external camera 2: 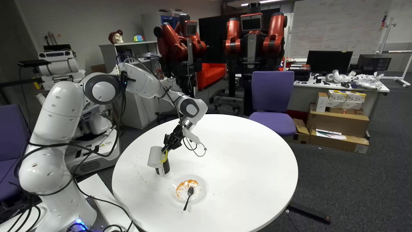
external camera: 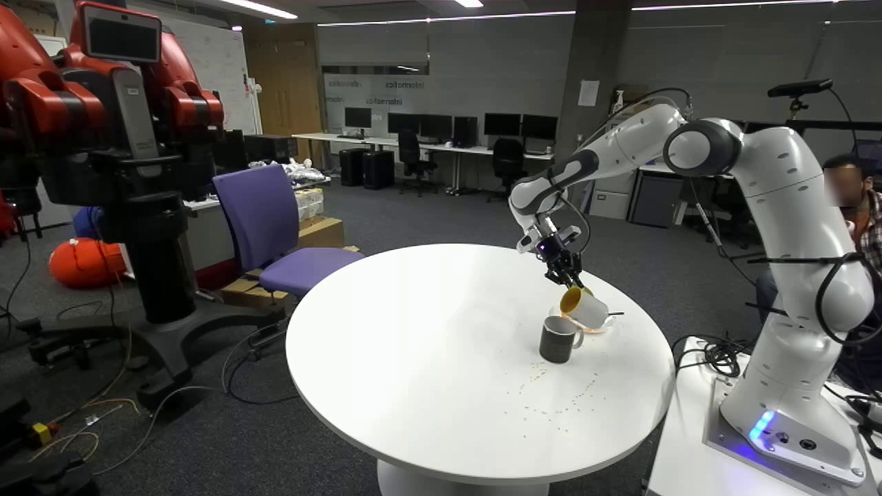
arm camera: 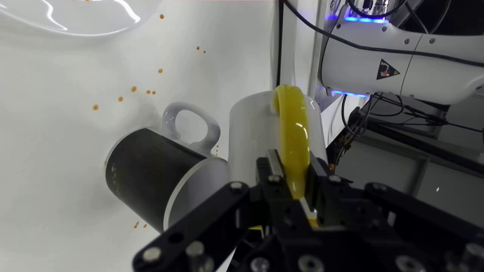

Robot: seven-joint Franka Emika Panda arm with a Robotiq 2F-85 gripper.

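My gripper is shut on the yellow handle (arm camera: 295,131) of a white mug (arm camera: 252,131) with a yellow inside. In exterior view 1 this mug (external camera: 588,311) is tipped on its side in the air, its mouth turned left toward the dark mug. The dark grey mug (external camera: 556,340) with a pale handle stands upright on the table, just below the held mug. In exterior view 2 the white mug (external camera 2: 155,156) partly covers the dark mug (external camera 2: 165,169). Whether anything lies inside either mug cannot be made out.
A shallow plate (external camera 2: 204,189) holds orange bits and a dark spoon (external camera 2: 188,199). Small orange grains (arm camera: 134,88) lie scattered on the white round table (external camera 2: 247,154) around the dark mug. The table's far side is bare. A purple chair (external camera 2: 272,92) stands at its edge.
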